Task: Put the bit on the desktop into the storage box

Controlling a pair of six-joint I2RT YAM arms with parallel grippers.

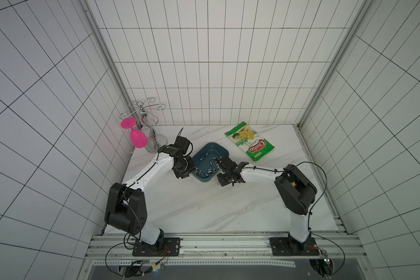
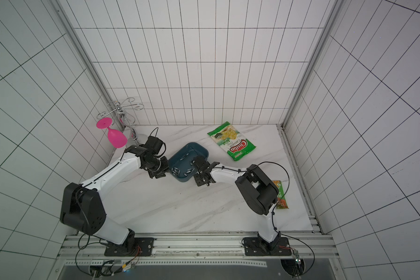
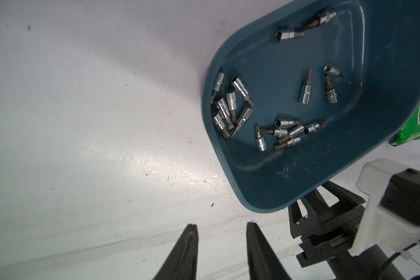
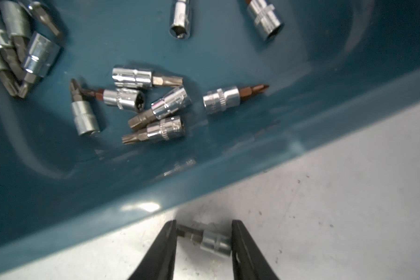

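Observation:
Outside the teal storage box [image 4: 275, 156], close along its wall, one silver socket bit [image 4: 215, 242] lies on the desktop in the right wrist view. My right gripper is part open over this bit, a finger at either end; whether both touch it is unclear. Inside the box, several bits lie loose, among them a single one [image 3: 305, 88] near the middle and a cluster against the left wall. My left gripper is part open above bare desktop beside the box's near-left corner, nothing between its fingers.
A green snack bag [image 1: 249, 141] lies behind the box to the right. At the back left stands a metal rack [image 1: 150, 126] with a pink glass [image 1: 137, 137]. Another small packet [image 2: 281, 195] sits at the right edge. The desktop's front is clear.

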